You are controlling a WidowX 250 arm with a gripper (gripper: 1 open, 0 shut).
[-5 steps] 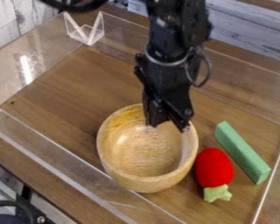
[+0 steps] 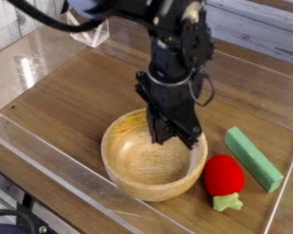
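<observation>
The black gripper (image 2: 174, 128) hangs from above over the back part of a wooden bowl (image 2: 143, 169), its fingertips pointing down near the bowl's rear rim. It looks shut, with nothing visible between its fingers. Right of the bowl lie a red soft toy vegetable (image 2: 223, 175) with pale green leaves and a long green block (image 2: 253, 158).
The wooden floor (image 2: 70, 105) is clear to the left and behind. Clear plastic walls border the work area on the left, front and right. A clear bracket stands at the back left.
The arm has come down slightly from where it was a second ago. The bowl, toy and block look unmoved.
</observation>
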